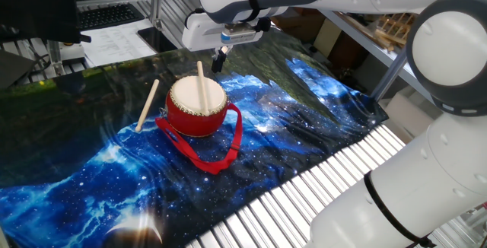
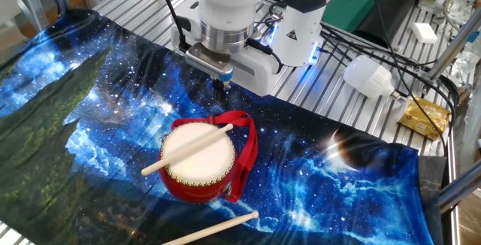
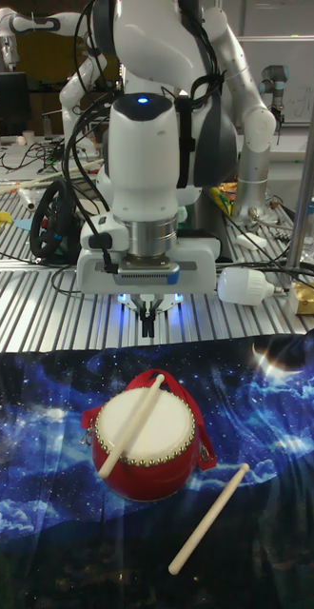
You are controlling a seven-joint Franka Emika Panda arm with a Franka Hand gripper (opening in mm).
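A red drum [image 1: 196, 119] with a pale skin and studded rim stands upright on the cloth, its red strap [image 1: 221, 160] looped beside it. One wooden drumstick [image 2: 188, 149] lies across the drumhead, its two ends reaching past or near the rim. A second drumstick [image 3: 208, 520] rests on the cloth, apart from the drum. Above and behind the drum in the third exterior view hangs my gripper [image 3: 147, 323], pointing down and clear of both sticks. Its dark fingers look drawn together, with nothing visible between them.
A starry blue cloth [image 2: 301, 162] covers the table, with open room on both sides of the drum. Near the slatted edge sit a white bulb-shaped object [image 2: 368, 77] and a gold packet [image 2: 422, 117]. Papers [image 1: 114, 44] and a keyboard [image 1: 110, 16] lie beyond the cloth.
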